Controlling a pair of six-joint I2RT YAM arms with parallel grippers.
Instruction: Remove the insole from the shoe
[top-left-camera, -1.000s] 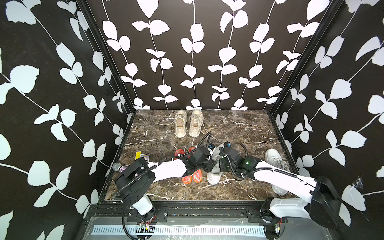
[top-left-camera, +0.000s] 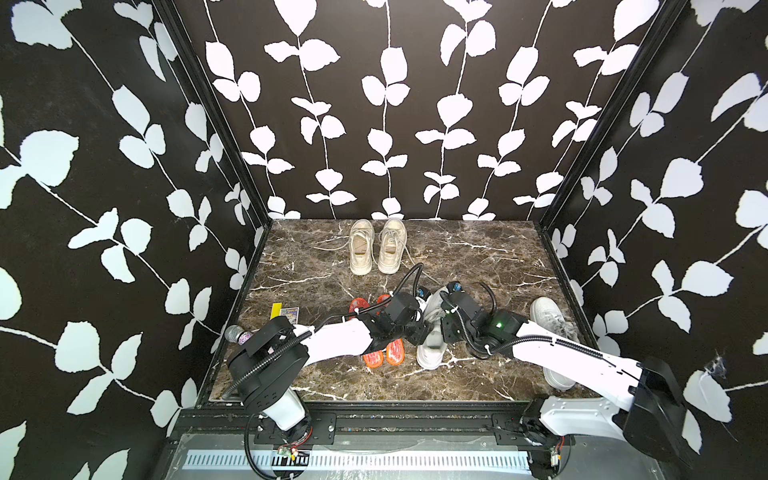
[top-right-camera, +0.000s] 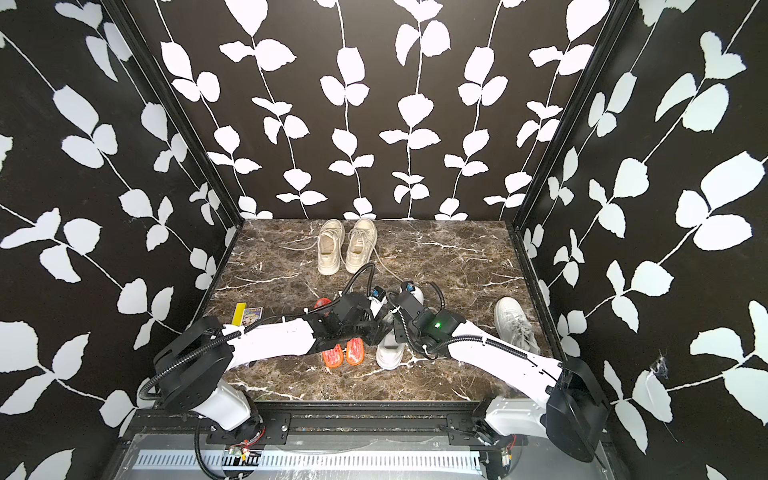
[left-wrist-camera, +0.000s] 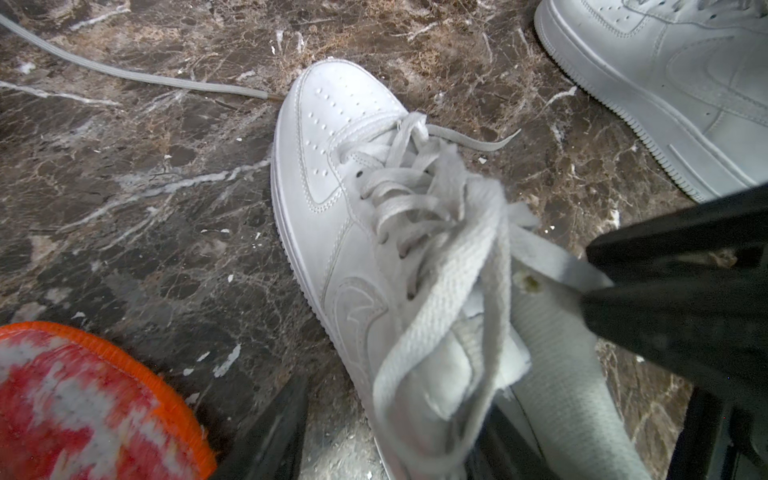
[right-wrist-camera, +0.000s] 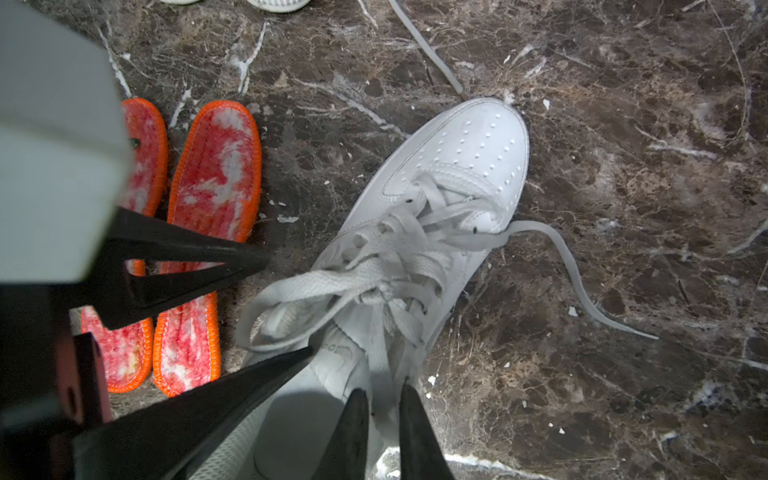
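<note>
A white laced sneaker (left-wrist-camera: 328, 240) lies between my arms in the middle of the table. My left gripper is open, fingers either side of the shoe's laced upper. My right gripper is shut low over the tongue and laces; whether anything thin is between its fingertips is unclear. A greyish textured piece, possibly tongue or insole, shows beside the laces in the left wrist view. The shoe's opening is largely hidden by the grippers.
Red-orange insoles (right-wrist-camera: 208, 176) lie left of the shoe. Another white sneaker (top-left-camera: 548, 316) stands at the right edge, beige shoes (top-left-camera: 361, 248) at the back. A yellow item (top-left-camera: 276, 310) is at the left. The back right is clear.
The white sneaker's near end has shifted very slightly right, along with a slight movement of the right arm. The left arm looks unchanged.
</note>
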